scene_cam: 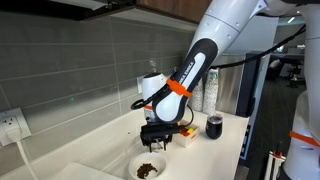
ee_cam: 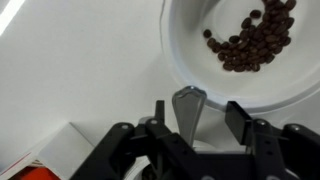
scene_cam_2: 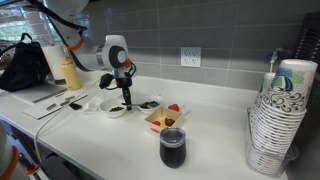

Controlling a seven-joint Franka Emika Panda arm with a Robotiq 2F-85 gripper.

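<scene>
Dark brown beans (ee_cam: 258, 40) lie in a white bowl (ee_cam: 185, 45), which fills the upper right of the wrist view. My gripper is part open beside the bowl's near rim. Between its fingers shows the rounded grey end of a handle-like object (ee_cam: 188, 105), with gaps on both sides; what it belongs to is hidden. In exterior view 1 the arm reaches down behind the bowl (scene_cam: 134, 166). Exterior view 2 has the gripper (scene_cam_2: 126, 98) low beside the bowl (scene_cam_2: 112, 111).
A box of colourful items (scene_cam_2: 160, 121) and a dark jar (scene_cam_2: 173, 148) stand on the white counter. Stacked paper cups (scene_cam_2: 280, 110) rise at the right. Another dish with dark contents (scene_cam_2: 150, 104) sits behind. A white box with red (ee_cam: 50, 155) lies near the gripper. The counter's right middle is clear.
</scene>
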